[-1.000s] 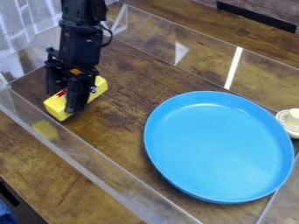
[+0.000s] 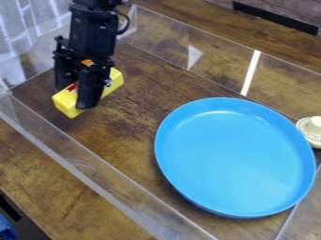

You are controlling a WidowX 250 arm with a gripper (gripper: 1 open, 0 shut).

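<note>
My black gripper [image 2: 82, 86] is at the upper left of the camera view, reaching down over a yellow block-like object [image 2: 105, 82] with a small red patch. The gripper is shut on the yellow object, which sits at a slant just above or on the wooden surface; whether it touches the wood I cannot tell. The fingers partly hide it.
A large blue plate [image 2: 234, 155] fills the lower right of the wooden surface. Clear plastic walls run around the area. A white round object [image 2: 311, 128] is at the right edge, and something blue lies at the bottom left corner.
My gripper and the yellow object have moved up in the view, toward the back, and slightly right. The plate has not moved.
</note>
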